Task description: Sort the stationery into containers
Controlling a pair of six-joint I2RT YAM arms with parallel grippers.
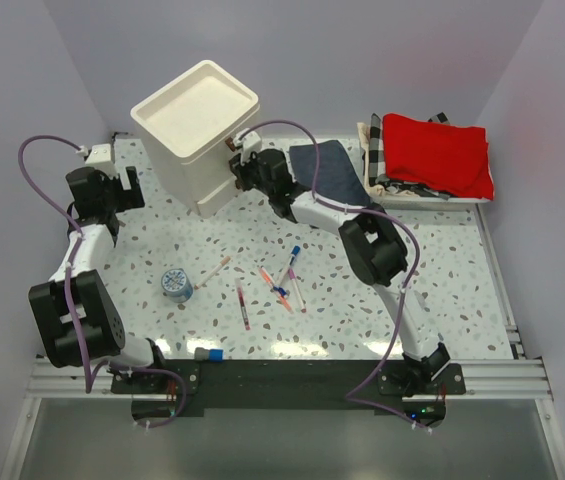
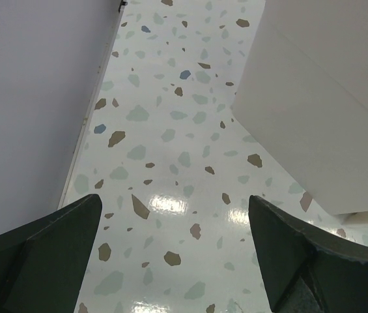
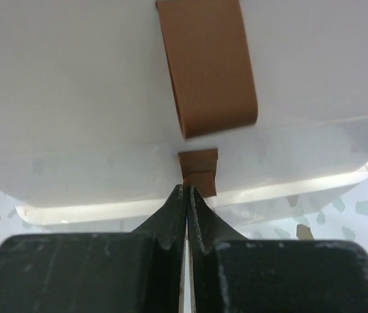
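A white drawer unit [image 1: 177, 140] with brown handles stands at the back. My right gripper is shut at its lower brown handle [image 3: 198, 161], nothing clearly between its fingers; the upper handle [image 3: 208, 72] hangs above. My left gripper [image 1: 128, 188] is open over the table left of the unit, nothing between its fingers. In the top view, several pens and sticks [image 1: 243, 310], a blue round tin [image 1: 177, 284] and a small blue block [image 1: 209, 354] lie on the speckled table.
A dark cloth [image 1: 334, 180] lies right of the unit. A box [image 1: 442, 202] with red and checked cloths stands back right. The table's right front [image 1: 452, 300] is clear. Walls border the sides and back.
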